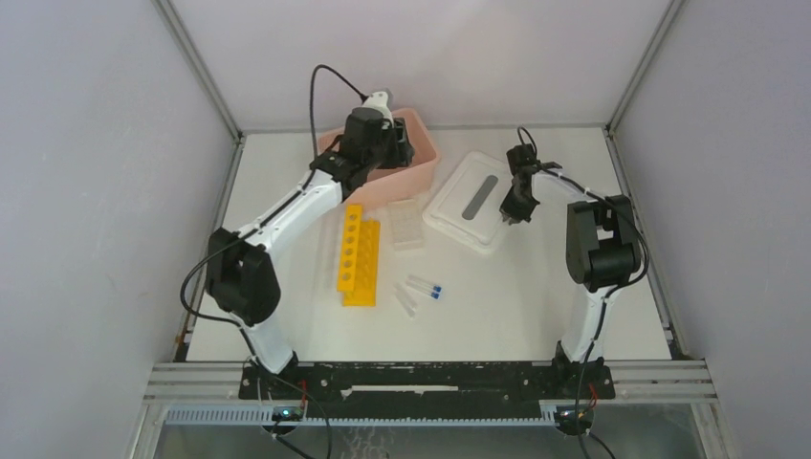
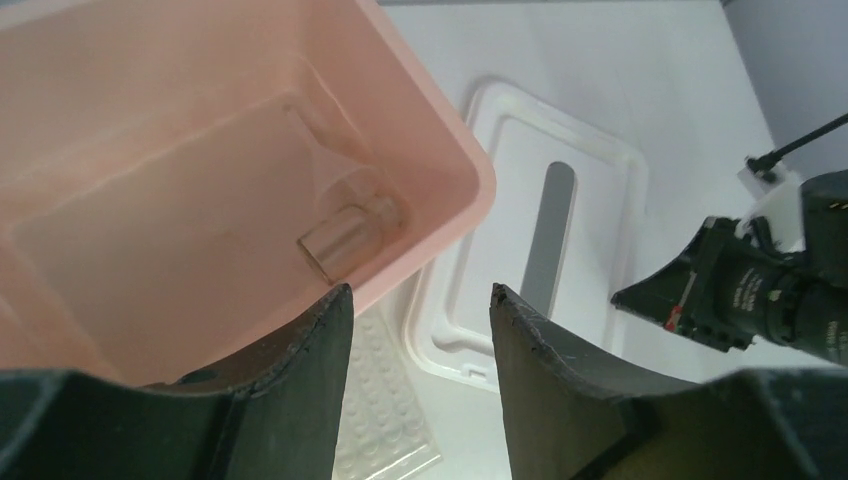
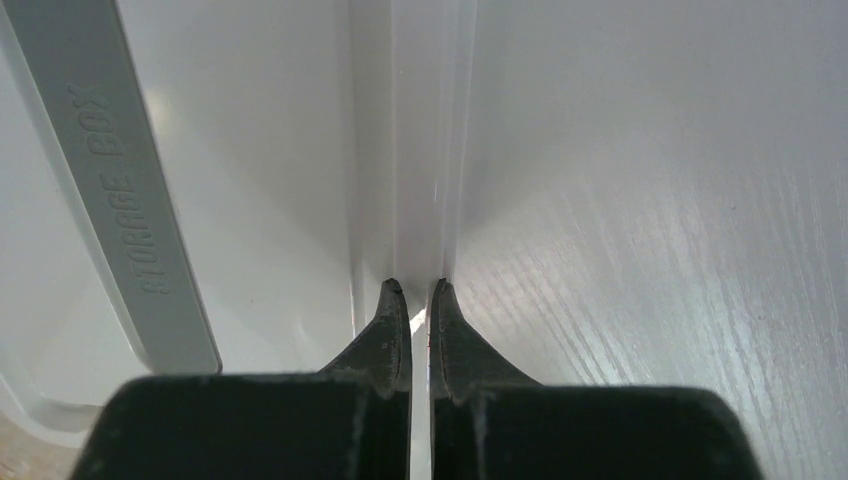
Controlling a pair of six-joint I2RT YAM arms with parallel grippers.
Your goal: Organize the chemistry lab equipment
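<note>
The pink storage bin stands at the back, and my left gripper is over it, its fingers apart with nothing between them. Inside the bin, by its right corner, lie a clear funnel and a clear bottle. A white lid with a grey strip lies to the bin's right. At the lid's right edge, my right gripper is shut over the rim; whether the rim is pinched between its tips is hard to tell.
Yellow racks, a clear well plate, blue-capped tubes and clear tubes lie in front of the bin. The table's front right is bare.
</note>
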